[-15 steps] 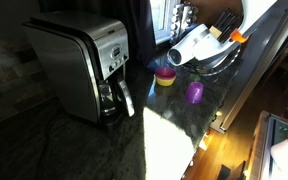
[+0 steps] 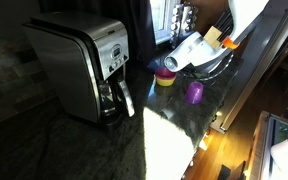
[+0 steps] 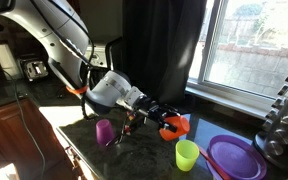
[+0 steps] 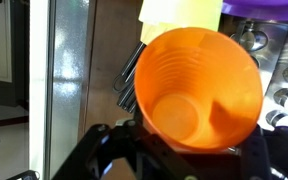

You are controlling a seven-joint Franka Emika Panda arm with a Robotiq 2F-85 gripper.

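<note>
My gripper is shut on an orange cup [image 4: 199,85], which fills the middle of the wrist view with its opening facing the camera. In exterior view 2 the orange cup [image 3: 174,127] is at the gripper's end, just behind and above a lime-yellow cup [image 3: 186,155]. A purple cup [image 3: 105,132] stands apart on the dark counter, nearer the arm's base. In exterior view 1 the yellow cup [image 2: 165,78] shows a reddish patch at its top, while the purple cup [image 2: 194,92] stands to its right. The arm hides part of the scene there.
A purple plate [image 3: 236,158] lies on the counter by the window. A spice rack [image 3: 283,125] borders it on the right. The coffee maker [image 2: 86,65] occupies the left of exterior view 1. Dark counter [image 2: 114,150] in front of it is clear.
Over the last second the arm has shifted slightly down and to the left in exterior view 1. The purple and yellow cups appear unmoved.
</note>
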